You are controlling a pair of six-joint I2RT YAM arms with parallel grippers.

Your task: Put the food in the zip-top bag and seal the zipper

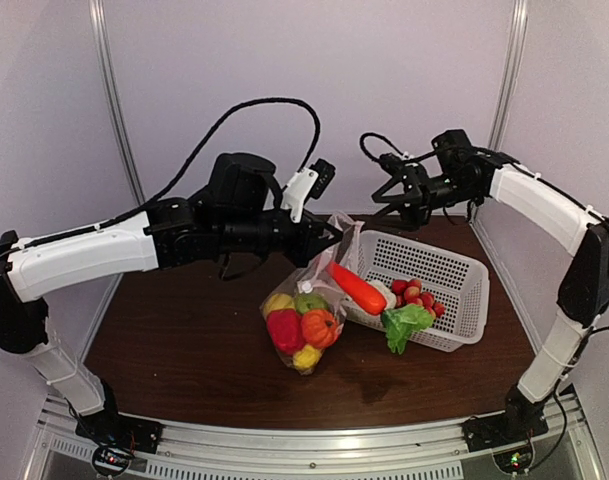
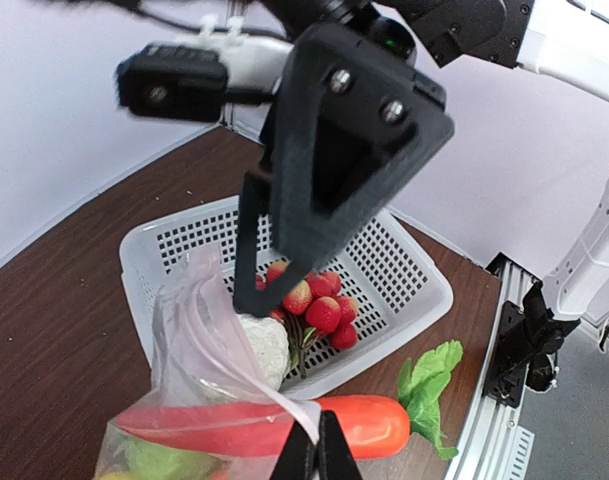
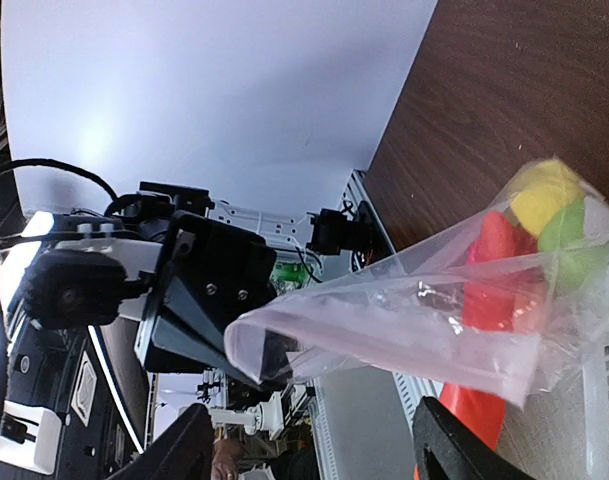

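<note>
The clear zip top bag [image 1: 306, 283] hangs from my left gripper [image 1: 329, 240], shut on its rim. Inside it, low down, are a red pepper [image 1: 284, 331], a small pumpkin [image 1: 319, 328] and yellow and green pieces. A red carrot [image 1: 359, 290] lies slantwise in the bag's mouth: its narrow part shows through the film in the left wrist view, while its thick end and green leaves [image 2: 434, 390] stick out, over the basket's near side in the top view. My right gripper stands open and empty behind the bag's mouth, fingers [image 3: 174, 455] apart.
A white perforated basket [image 1: 474, 300] stands right of the bag, holding a bunch of red radish-like pieces [image 2: 324, 305] and a white cauliflower [image 2: 266, 350]. Bare table lies at the left and front. Both arms are close together above the bag.
</note>
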